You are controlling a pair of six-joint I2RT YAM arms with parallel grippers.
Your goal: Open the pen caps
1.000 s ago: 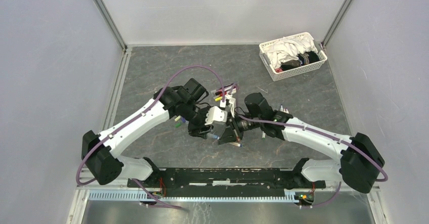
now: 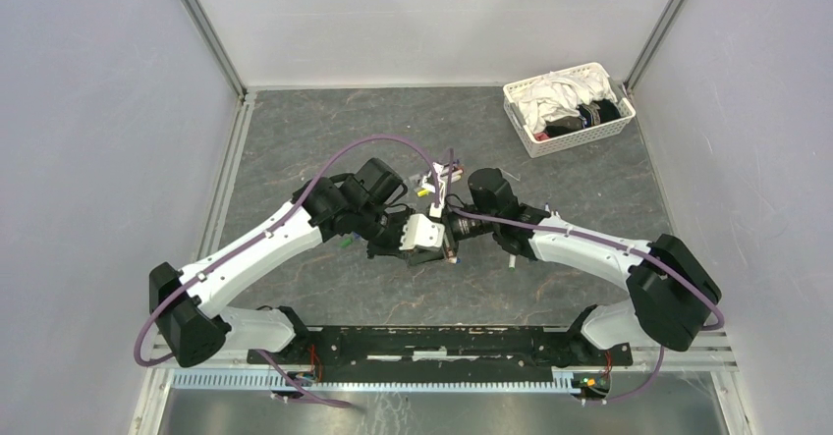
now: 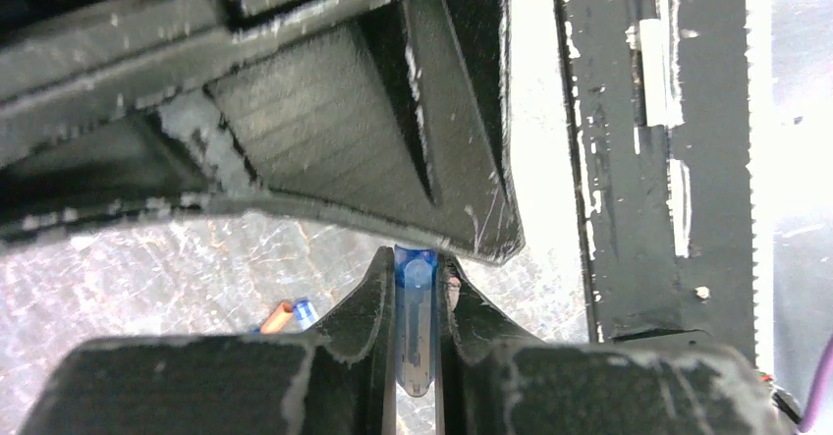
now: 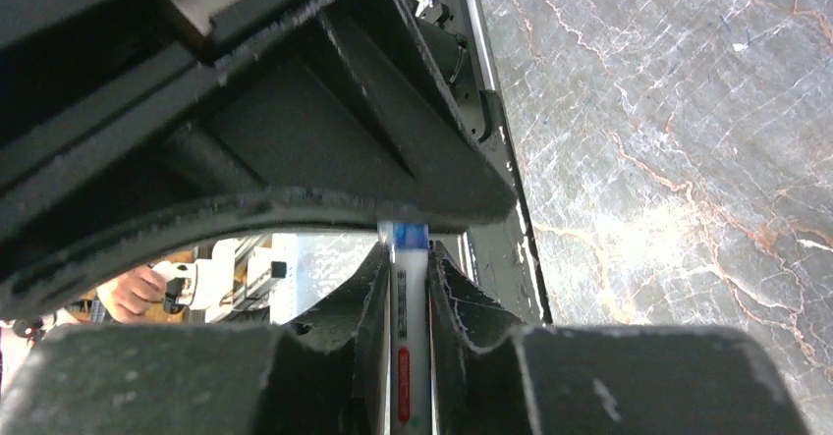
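In the left wrist view, a pen's blue end (image 3: 414,298) stands between the tips of my left gripper, which is shut on it. The right wrist view has a pale pen (image 4: 410,302), with red inside its barrel and blue at its far end, lying lengthwise between the fingertips of my right gripper. Hardly any gap shows on either side of it; whether those fingers press on it I cannot tell. From above, both grippers meet over the middle of the table, largely hiding the pen.
Several more pens (image 2: 424,192) lie behind the grippers, and a pale one (image 2: 512,261) lies to the right. A white basket (image 2: 578,140) with cloth stands at the back right. The front of the table (image 2: 452,307) is clear.
The right gripper has shifted left and slightly back, closer to the left gripper. The left gripper has moved slightly right, and the two now overlap in the top view.
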